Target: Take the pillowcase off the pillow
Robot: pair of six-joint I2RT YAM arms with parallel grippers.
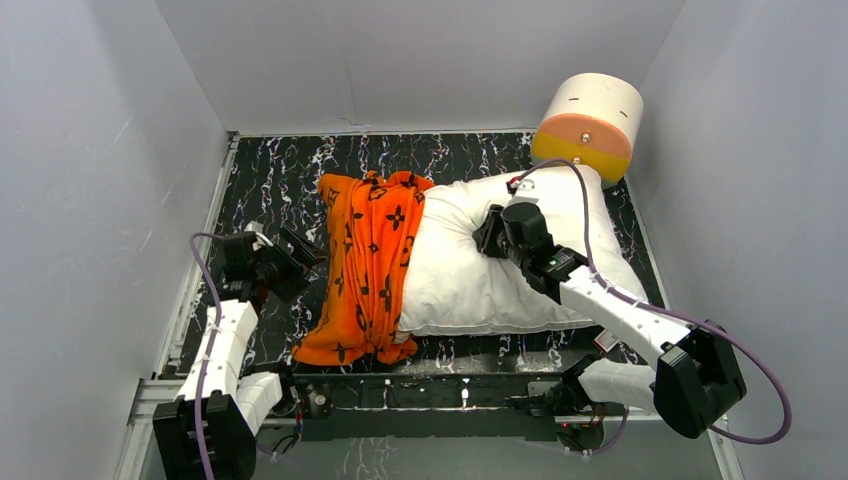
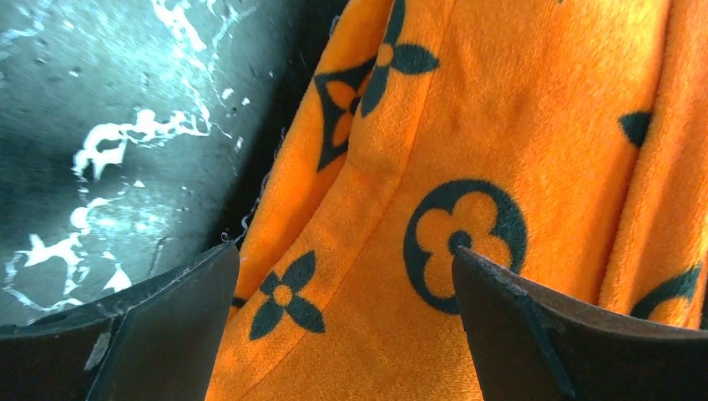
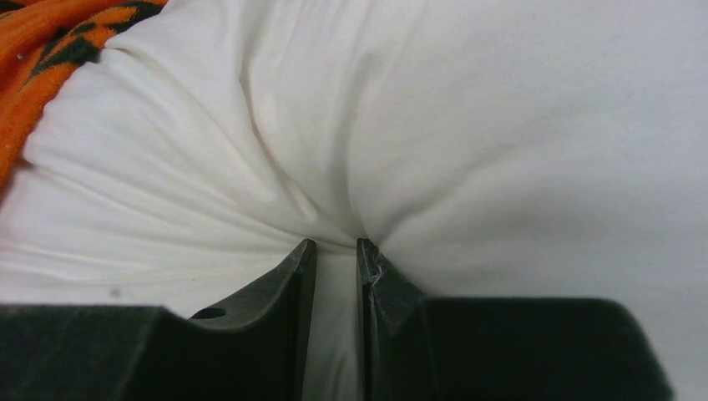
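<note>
The white pillow (image 1: 455, 280) lies across the middle and right of the table, most of it bare. Bunched around its left end is the orange pillowcase (image 1: 365, 265) with dark flower prints. My right gripper is shut on a pinch of the pillow's white fabric, creases running into its fingertips. To the left of the pillowcase, my left gripper (image 1: 305, 250) stands open, apart from the cloth in the top view. From its wrist, the orange pillowcase (image 2: 451, 209) fills the space beyond the spread fingers (image 2: 159, 326). How far the pillow's end reaches inside the case is hidden.
A white, orange and yellow cylinder (image 1: 588, 125) stands at the back right corner, close to the pillow. Grey walls (image 1: 420, 70) enclose the black marbled table (image 1: 275, 185), which has bare room at the left and a strip along the back.
</note>
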